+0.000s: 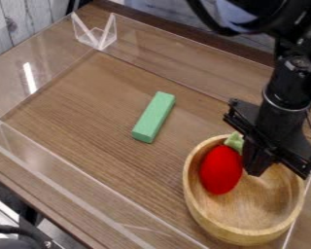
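Observation:
A wooden bowl (249, 215) sits at the lower right of the table, holding a red oval object (221, 170) at its left side. A small light-green piece shows at the bowl's back edge, behind the red object. My black gripper (256, 156) is over the back of the bowl, just right of the red object, its fingers pointing down. It looks shut, and I see nothing clearly held; the tips are partly hard to make out.
A green block (155, 117) lies on the wooden table left of the bowl. A clear plastic object (96, 32) stands at the back left. The middle and left of the table are mostly free.

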